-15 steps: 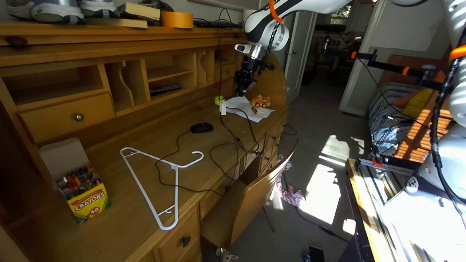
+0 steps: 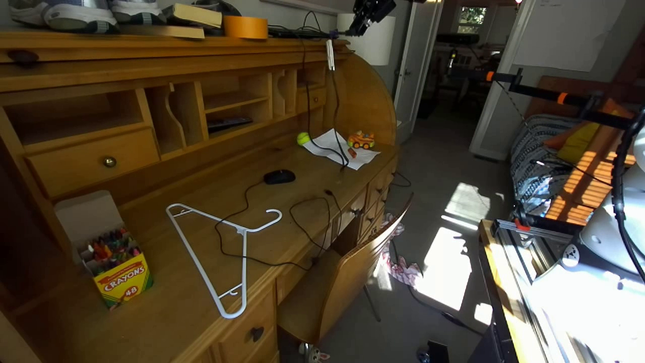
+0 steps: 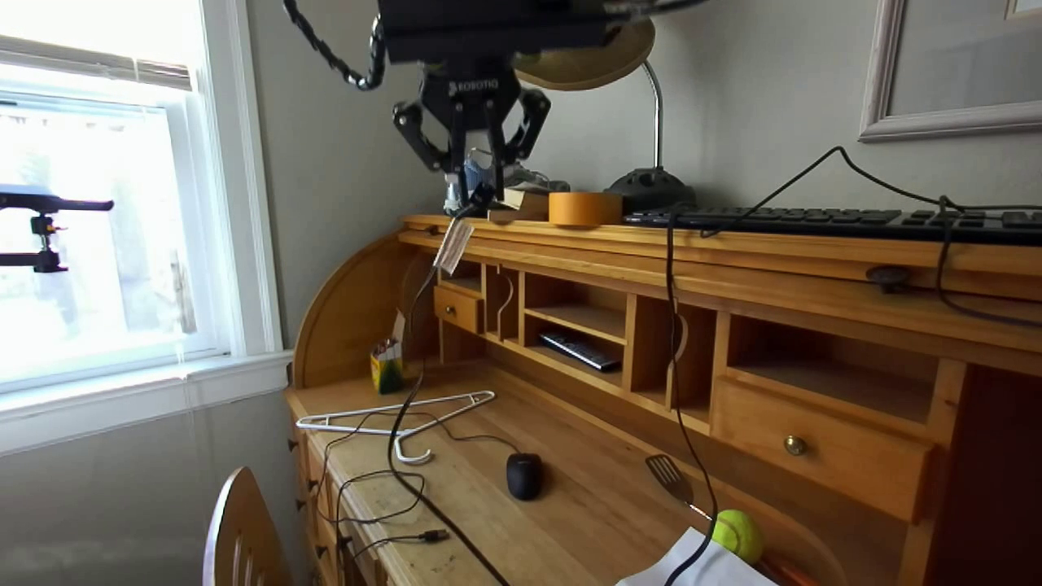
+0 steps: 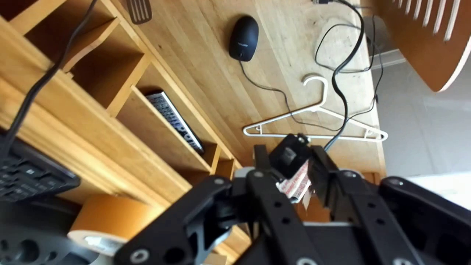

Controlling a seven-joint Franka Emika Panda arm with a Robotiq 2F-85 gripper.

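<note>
High above the desk [image 2: 199,284], my gripper [image 3: 479,195] is shut on the end of a black cable [image 3: 420,376]. In the wrist view a small dark block, seemingly the cable's plug [image 4: 291,154], sits between the fingers of the gripper. Just below hangs the cable's white label [image 3: 454,244], printed with red in the wrist view. From there the cable drops to the desk. Only part of the gripper [image 2: 367,17] shows at the top edge of exterior view 1.
On the desktop lie a black mouse [image 2: 279,176], a white hanger [image 2: 244,266], a crayon box [image 2: 124,279], white paper [image 2: 329,142], a tennis ball [image 3: 737,534] and a slotted spatula [image 3: 670,477]. A keyboard [image 3: 840,223] and orange tape [image 3: 584,208] rest on the upper shelf. A chair [image 2: 338,284] stands in front.
My gripper has risen from near the paper to above the shelf's height. The labelled cable came up with it and now hangs from it.
</note>
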